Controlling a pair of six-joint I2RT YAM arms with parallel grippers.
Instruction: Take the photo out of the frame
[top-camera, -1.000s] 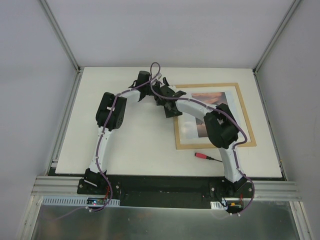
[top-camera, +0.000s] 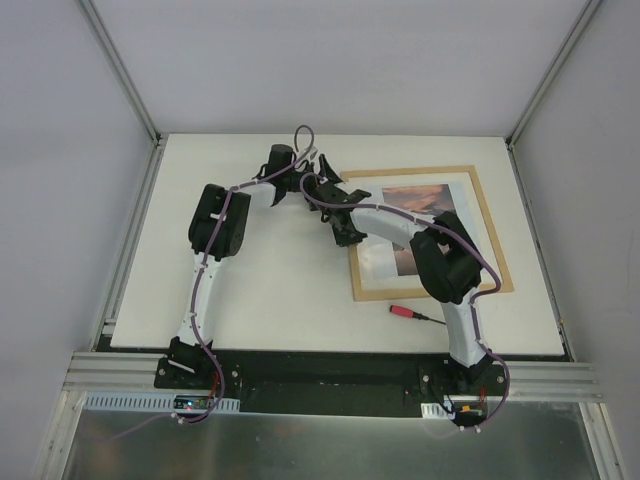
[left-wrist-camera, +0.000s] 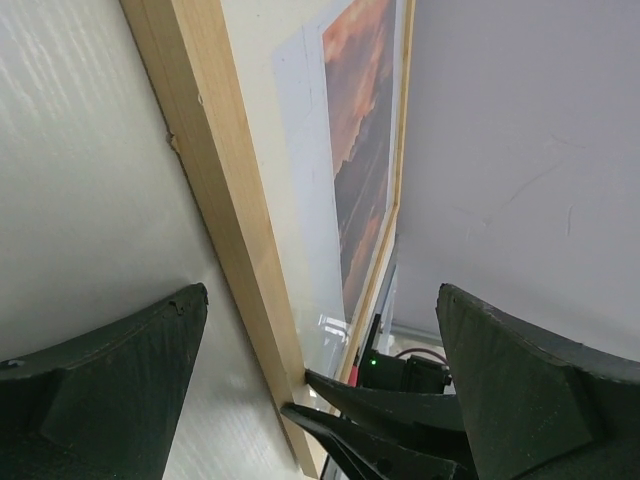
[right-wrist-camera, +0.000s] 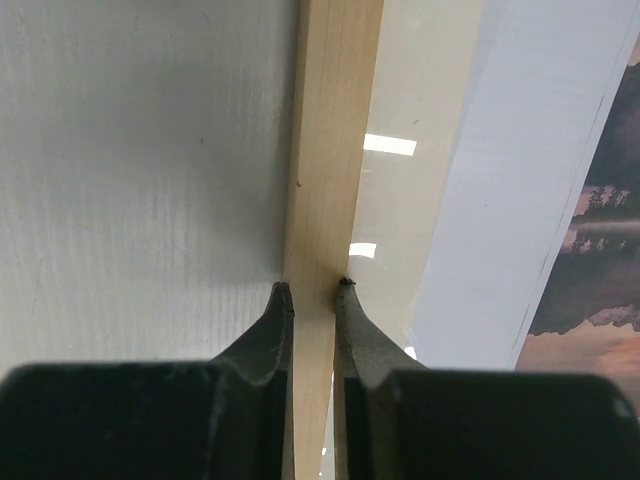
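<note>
The light wooden frame (top-camera: 482, 205) lies flat at the right of the table, and its sunset photo (top-camera: 415, 200) sits inside a pale mat. My right gripper is shut on the frame's left bar, one finger on each side of the wood. In the left wrist view, the right gripper's fingers (left-wrist-camera: 345, 440) pinch that bar (left-wrist-camera: 235, 170) farther along. My left gripper stands wide open, the bar running through the view between its spread fingers. From above, the left gripper (top-camera: 322, 165) is by the frame's far left corner, which the arms partly hide.
A red-handled screwdriver (top-camera: 403, 312) lies just in front of the frame. The left half of the white table (top-camera: 270, 285) is bare. Walls rise close behind and to the right of the table.
Both grippers have shifted slightly around the frame's left bar. The frame's near left corner has moved very slightly to the right and nearer. The screwdriver has stayed put.
</note>
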